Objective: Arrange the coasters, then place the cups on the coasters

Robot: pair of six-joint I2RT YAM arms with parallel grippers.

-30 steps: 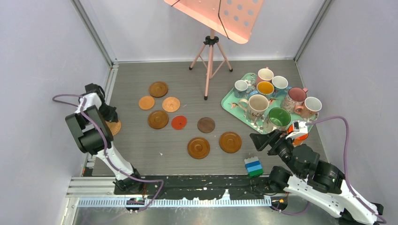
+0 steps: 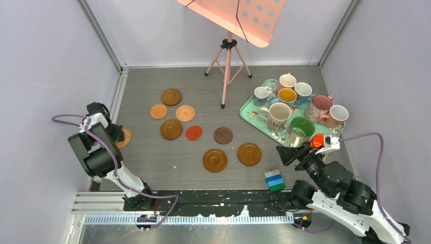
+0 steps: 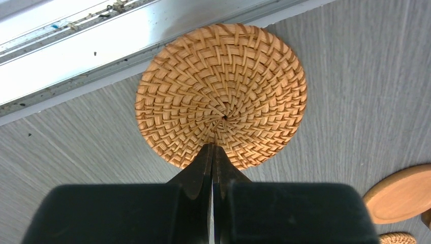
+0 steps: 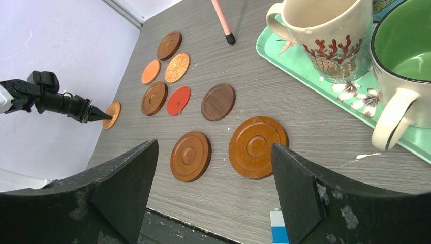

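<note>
A woven round coaster (image 3: pixel 220 91) lies against the metal edge at the far left, with my left gripper shut over its near part, nothing visible between the fingertips. At the right, my right gripper is part open and empty, pointing over the table. The green tray (image 2: pixel 248 114) holds several cups, among them a coral-patterned mug (image 4: pixel 333 40), a green-lined mug (image 4: pixel 406 61) and, at its near right, an orange cup (image 2: pixel 317 139) partly hidden by my right arm.
Several round wooden, red and woven coasters (image 2: pixel 171 130) are spread over the middle table. A pink tripod (image 2: pixel 225 81) stands at the back. A stack of coloured blocks (image 2: pixel 274 180) sits at the front edge. Bare table lies around the left coaster.
The left arm has shifted slightly toward the left wall. My right gripper has moved a little to the right.
</note>
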